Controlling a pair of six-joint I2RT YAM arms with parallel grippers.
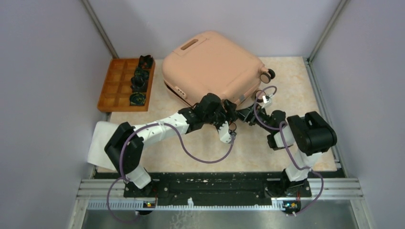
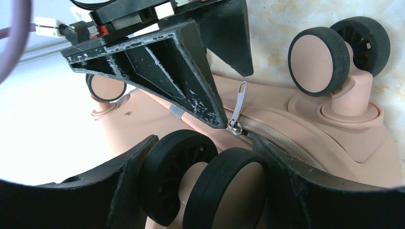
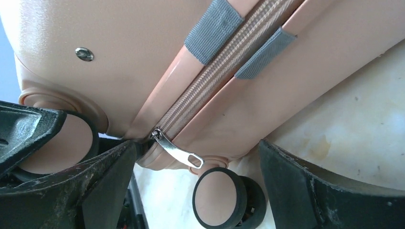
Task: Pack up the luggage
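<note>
The pink suitcase lies on its broad side, set at an angle. My left gripper is shut on one of its caster wheels, a black-rimmed double wheel at the near corner. Close by, a silver zipper pull hangs at the end of the side zipper. My right gripper is open, the pull framed by its two fingers but touched by neither. In the left wrist view, a right finger reaches over the side next to the pull.
Another caster sits low between the right fingers, close under the pull. A wooden tray with dark rolled items stands at the far left. A white sheet lies in front of it. The front table strip is clear.
</note>
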